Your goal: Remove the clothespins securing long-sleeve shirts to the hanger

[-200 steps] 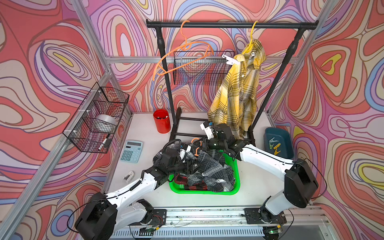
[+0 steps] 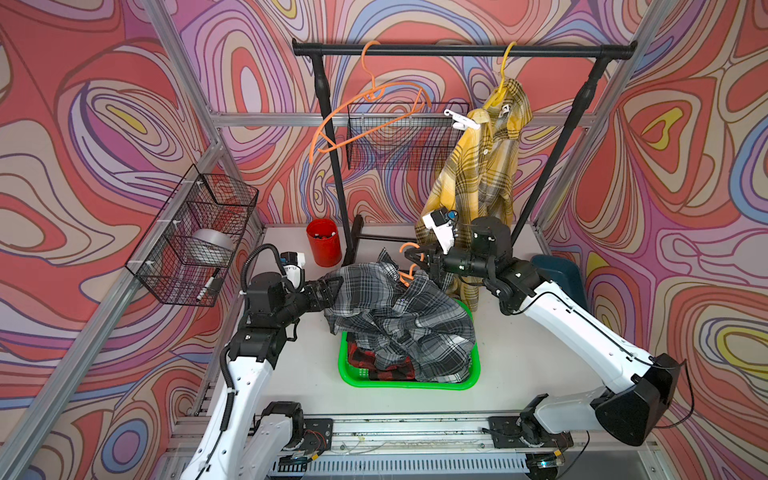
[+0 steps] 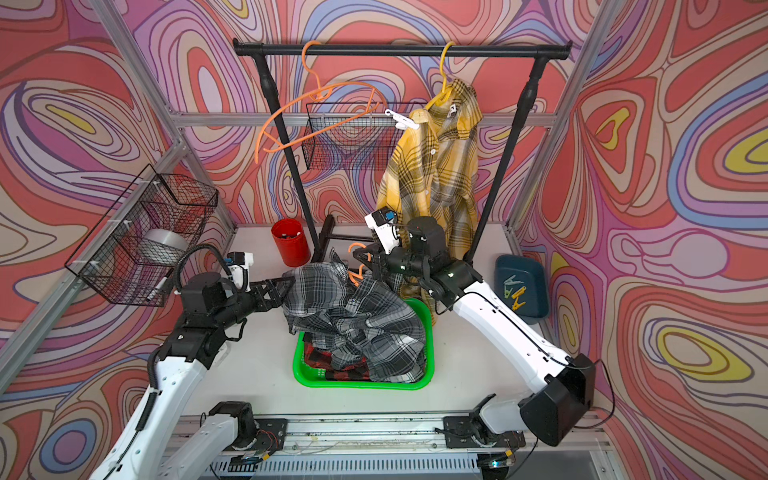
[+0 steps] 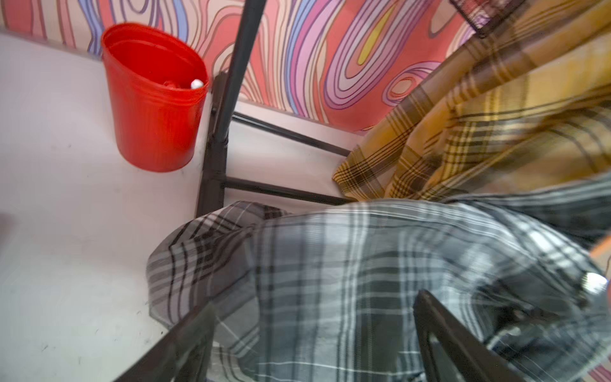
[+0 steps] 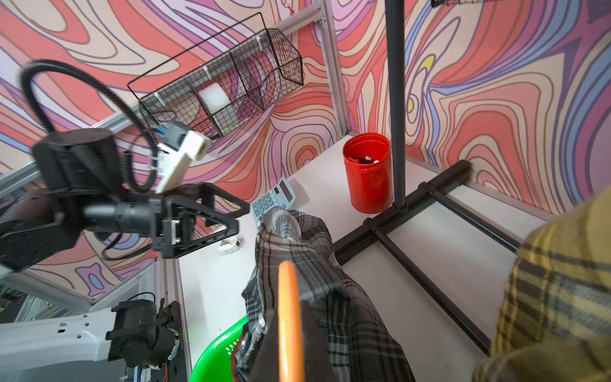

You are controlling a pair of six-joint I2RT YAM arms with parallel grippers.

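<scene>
My right gripper [image 2: 424,257] is shut on an orange hanger [image 5: 291,318] carrying a grey plaid shirt [image 2: 400,320], raised partly out of the green basket [image 2: 472,376]. My left gripper [image 2: 326,289] stands open beside the shirt's left end, nothing held. A yellow plaid shirt [image 2: 472,168] hangs on a yellow hanger [image 2: 505,60] on the rail, with white clips [image 2: 460,120] at its shoulders. An empty orange hanger [image 3: 320,97] hangs left of it.
A red bucket [image 2: 323,248] with small items stands at back left, a blue bin [image 3: 520,284] with clothespins at right. Wire baskets [image 2: 192,240] line the left wall. A calculator [image 5: 272,202] lies on the left table.
My right gripper has risen with the hanger, drawing the grey shirt upward. My left gripper has moved up and left, out from over the basket.
</scene>
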